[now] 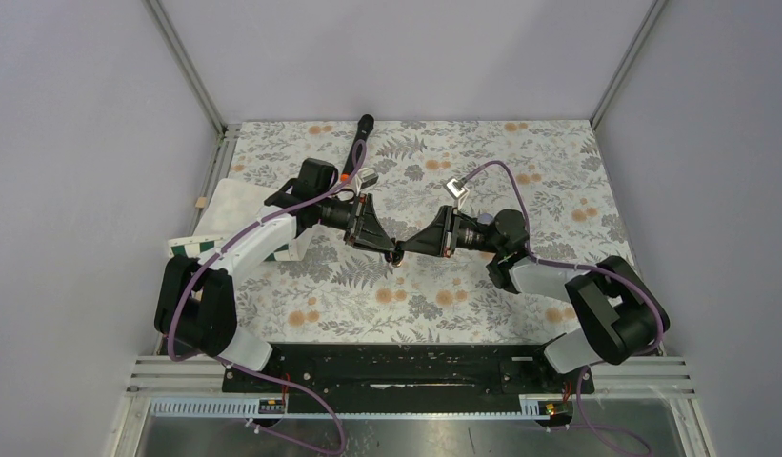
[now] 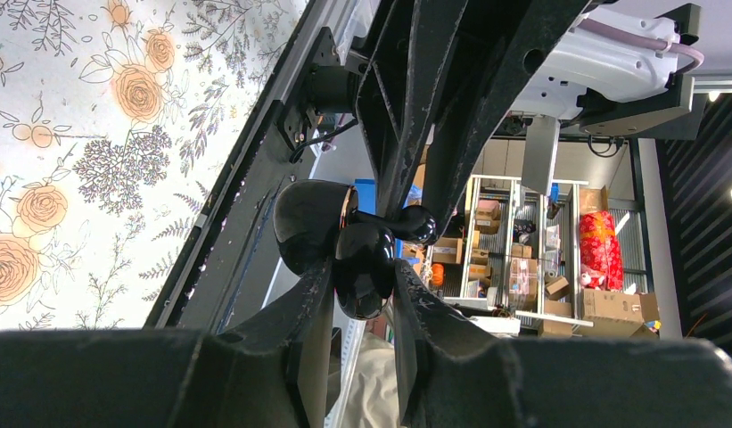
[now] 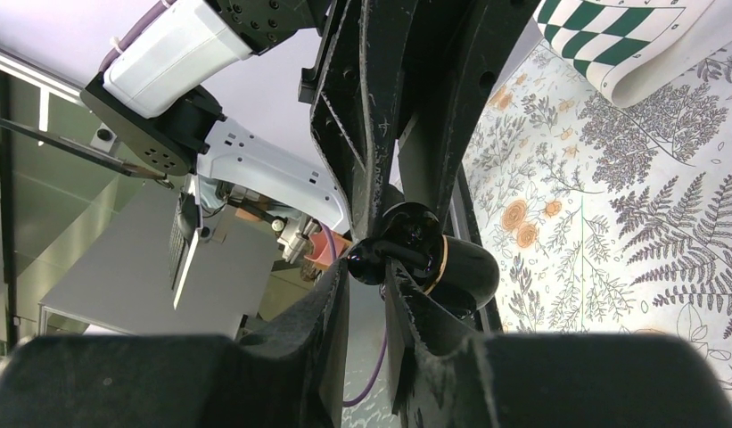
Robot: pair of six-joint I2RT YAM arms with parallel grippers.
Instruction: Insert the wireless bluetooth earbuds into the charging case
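Note:
Both grippers meet at the middle of the table. In the left wrist view my left gripper is shut on the glossy black charging case, whose lid stands open with a gold rim. A small black earbud is held at the case by my right gripper, shut on it. In the right wrist view the earbud lies across the front of the case; whether it is seated in a slot I cannot tell. In the top view both grippers touch around the case.
A black microphone-like object lies at the back. A white folded item with green checks lies at the left, partly under the left arm. The right part of the patterned table is mostly clear.

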